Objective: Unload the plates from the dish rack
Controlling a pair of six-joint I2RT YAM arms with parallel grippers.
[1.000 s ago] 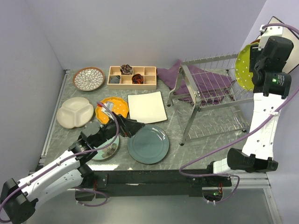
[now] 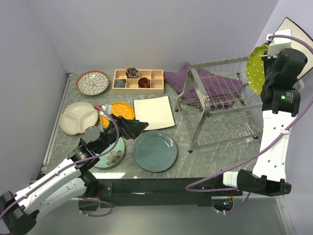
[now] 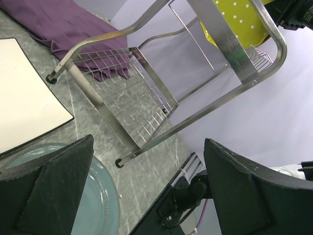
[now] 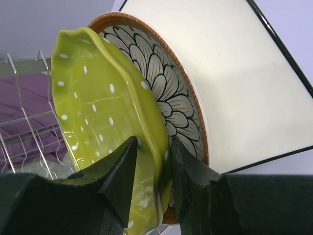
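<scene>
A yellow-green plate with white dots stands on edge in the dish rack, at its right end. My right gripper has one finger on each side of this plate's rim; whether both press on it I cannot tell. Right behind stands a petal-patterned plate with a brown rim, then a white board or plate with a dark edge. Over the counter, my left gripper is open and empty. Below and beside it lies a grey-blue plate.
Flat on the counter at left lie a square white plate, an orange plate, a succulent-print plate, a divided plate and a petal plate. A wooden box and purple cloth are behind.
My right gripper has shifted slightly left in the top view, staying at the dotted plate. The left arm has barely moved, and the plates on the counter lie as before.
</scene>
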